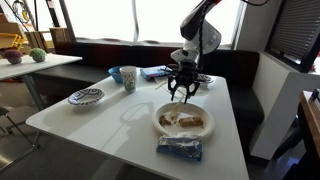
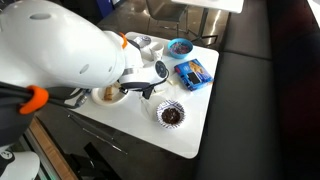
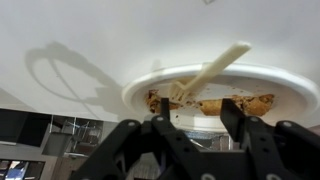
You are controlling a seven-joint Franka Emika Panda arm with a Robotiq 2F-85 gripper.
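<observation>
A white plate [image 1: 183,133] stands near the front of the table, with brown pieces of food [image 3: 235,105] lying in it. Across the plate's far rim in the wrist view slants a pale, slender utensil [image 3: 222,65], which looks like a fork. My gripper hangs over the plate side of the table with its black fingers [image 3: 232,112] apart. No object shows clasped between them; the utensil appears beyond the fingertips. Whether a finger touches it cannot be told.
A blue packet [image 1: 179,147] lies in front of the plate. A patterned bowl [image 1: 86,97], a cup [image 1: 129,78] and a blue bowl [image 2: 181,47] stand elsewhere on the table, beside a blue box [image 2: 194,74]. The table's left-middle is bare.
</observation>
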